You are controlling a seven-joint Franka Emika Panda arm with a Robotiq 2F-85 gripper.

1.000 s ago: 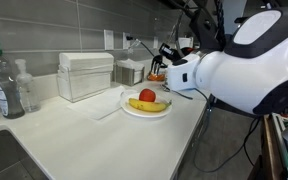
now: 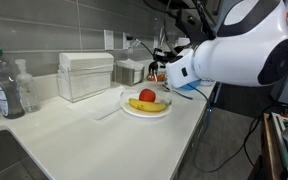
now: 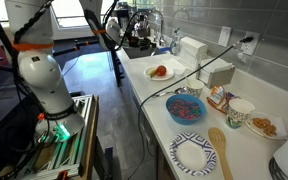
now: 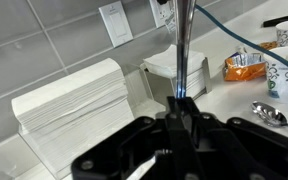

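In the wrist view my gripper is shut on a slim dark rod-like object [image 4: 185, 60] that stands out from between the fingers toward the top of the frame. What the object is cannot be told. Exterior view 1 has the white arm at the upper right, with the black gripper [image 2: 158, 62] small and partly lost against the background behind the plate. A white plate [image 2: 132, 110] there holds a red round fruit [image 2: 147, 95] and a yellow banana [image 2: 146, 105].
White paper towels [image 4: 69, 95] stand in a holder by the tiled wall. A spoon [image 4: 274, 115] and paper cups [image 4: 284, 75] lie to the right. A blue bowl [image 3: 186, 107] and a patterned plate [image 3: 192, 152] sit along the counter. The counter's front left [image 2: 84, 150] is clear.
The white arm has risen and shifted somewhat to the left in exterior view 1. The plate and its fruit have stayed put.
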